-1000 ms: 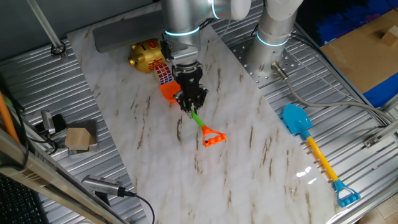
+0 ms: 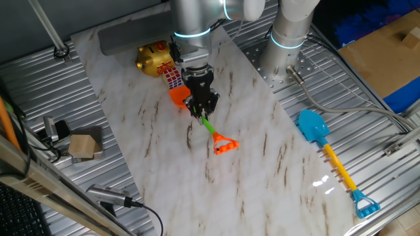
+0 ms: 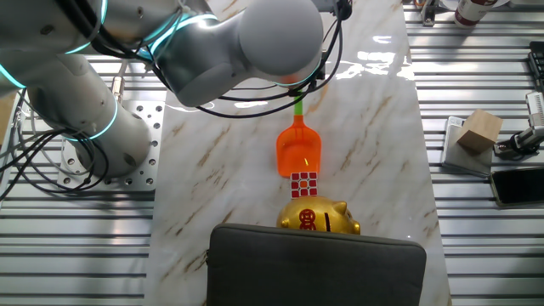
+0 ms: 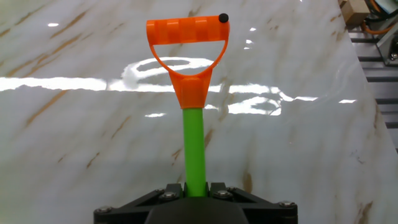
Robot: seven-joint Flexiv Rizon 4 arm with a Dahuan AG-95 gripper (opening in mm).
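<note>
A toy shovel with an orange D-shaped handle (image 4: pixel 188 30), a green shaft (image 4: pixel 194 143) and an orange blade (image 3: pixel 297 151) extends along the marble-patterned table. My gripper is shut on the green shaft, one finger against each side. In exterior view 1 the gripper (image 2: pixel 201 113) points down over the shaft and hides part of it. At the blade's front edge is a cube with red and white squares (image 3: pixel 303 184). Just behind this cube stands a golden piggy bank (image 2: pixel 156 59). The arm covers the shovel's handle in exterior view 2.
A dark grey case (image 3: pixel 314 268) borders the piggy bank's far side. A blue and yellow shovel (image 2: pixel 335 164) lies by the table's edge on the robot's side. Across the table, a wooden block (image 2: pixel 82 146) rests off the marble top. The marble surface beyond the orange handle is clear.
</note>
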